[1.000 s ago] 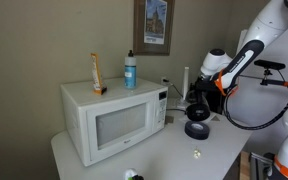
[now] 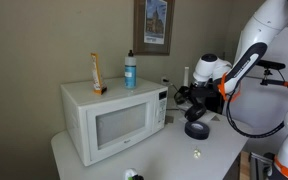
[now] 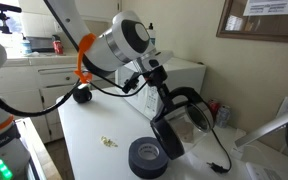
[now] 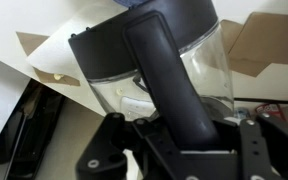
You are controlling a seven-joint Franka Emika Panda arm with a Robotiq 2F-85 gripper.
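Note:
A clear glass carafe (image 4: 206,65) with a black collar (image 4: 104,50) and a black handle (image 4: 169,75) fills much of the wrist view. My gripper is shut at the lower end of that handle; the fingertips are largely hidden behind it. In exterior view 2 the carafe (image 3: 192,126) hangs tilted under the gripper (image 3: 162,88), above the counter. A round black ring-shaped piece (image 3: 147,157) lies on the counter close below it. From exterior view 1, the carafe (image 2: 196,108) appears as a dark shape over the ring-shaped piece (image 2: 197,130).
The white microwave (image 2: 114,125) stands left of the arm, with a blue bottle (image 2: 130,70) and an orange-and-white bottle (image 2: 97,72) on top. A small yellowish item (image 3: 108,141) lies on the open counter (image 3: 84,125). A dark cord runs along the wall side.
My arm has come left, nearer the microwave, and the dark carafe shape has shifted and turned with it. The ring-shaped piece and the microwave have stayed put.

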